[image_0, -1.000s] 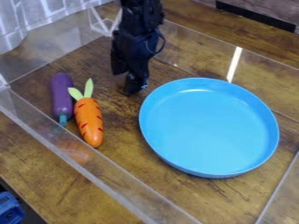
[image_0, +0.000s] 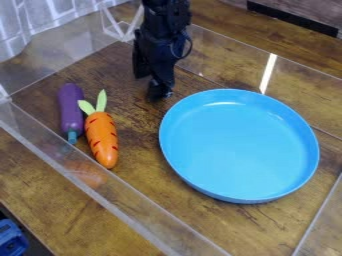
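The dark robot gripper (image_0: 151, 78) hangs from the top centre, low over the wooden floor just behind the blue plate (image_0: 238, 145). Whether it is open or shut, or has anything between its fingers, cannot be made out. A purple eggplant-like toy (image_0: 71, 110) lies at the left, with an orange carrot toy (image_0: 102, 138) beside it to the right, both left of the plate and apart from the gripper.
Clear transparent walls border the wooden area. Bare wood lies between the toys and the gripper and at the back right. A small blue object (image_0: 10, 238) sits at the bottom-left corner, outside the wall.
The gripper has shifted very slightly; the toys and plate look unmoved.
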